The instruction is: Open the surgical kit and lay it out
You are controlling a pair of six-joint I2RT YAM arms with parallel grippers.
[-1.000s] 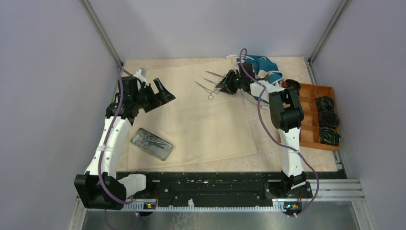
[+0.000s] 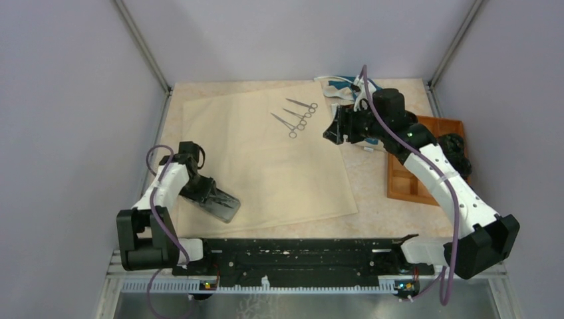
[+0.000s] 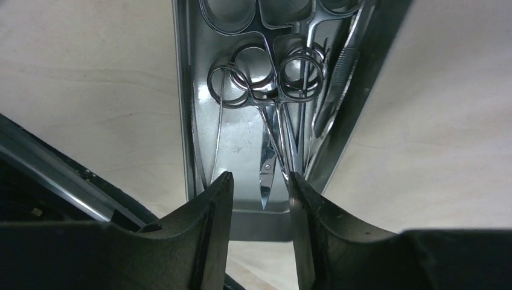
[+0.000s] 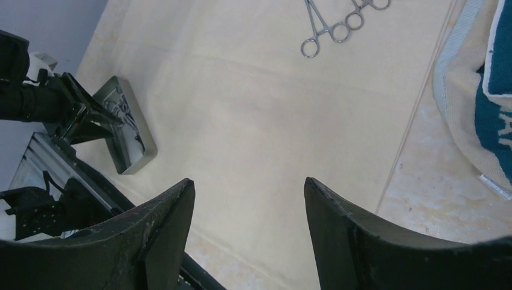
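Observation:
A metal tray (image 2: 227, 207) at the cloth's lower left holds scissors, clamps and other steel instruments, piled together in the left wrist view. My left gripper is over this tray (image 3: 235, 151), part open, its fingertips at the near end with nothing clearly between them. Three ring-handled instruments (image 2: 292, 134) lie in a staggered row at the cloth's upper right. My right gripper is raised near that side, part open, with only cloth showing between its fingers.
An orange compartment box (image 2: 406, 187) with dark coils stands at the right. Teal-and-white fabric (image 4: 501, 54) lies beside the cloth (image 2: 266, 179). The cloth's middle is clear.
My left gripper has come down toward the front onto the tray. My right arm has swung right and up, away from the three laid-out instruments.

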